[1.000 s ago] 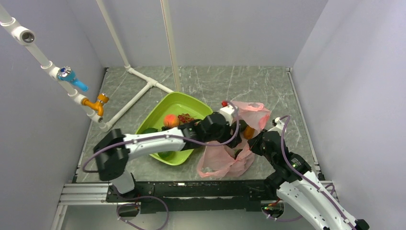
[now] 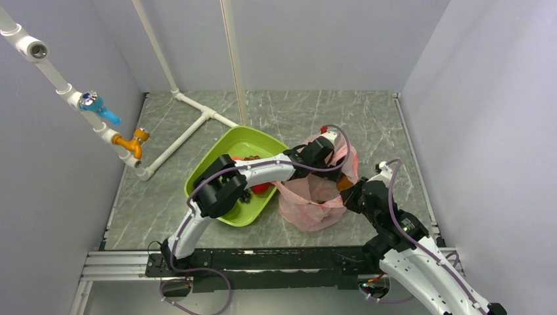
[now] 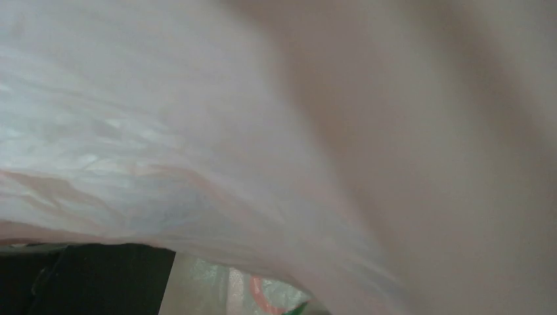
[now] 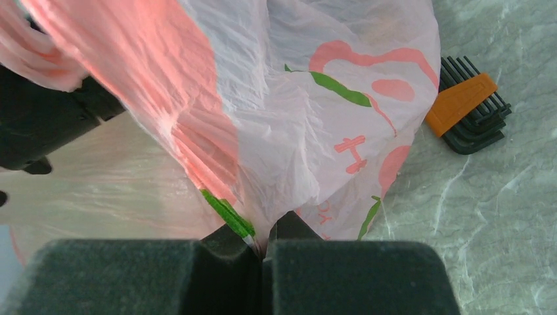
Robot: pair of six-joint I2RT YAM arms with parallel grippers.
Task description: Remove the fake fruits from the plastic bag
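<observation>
The pink-white plastic bag (image 2: 309, 210) lies crumpled on the worktop with its mouth held up. My right gripper is shut on the bag's gathered rim, pinching the thin film. Reaching over the bag from the left, my left gripper (image 2: 337, 169) is at the opening, its fingers partly hidden. Bag film fills most of the left wrist view, and one dark finger (image 3: 85, 282) shows at the lower left; nothing is seen held there. An orange-brown fruit (image 2: 345, 183) shows in the bag's opening, close to both grippers.
A green basin (image 2: 246, 138) stands left under my left arm, holding a red fruit (image 2: 261, 188) and other fruits. In the right wrist view, a black-and-orange toothed object (image 4: 466, 102) lies beside the bag. The worktop's back right is clear.
The left arm has swung right and slightly back, bringing its gripper farther over the bag. The bag's near side has shifted a little. The right arm stays in place.
</observation>
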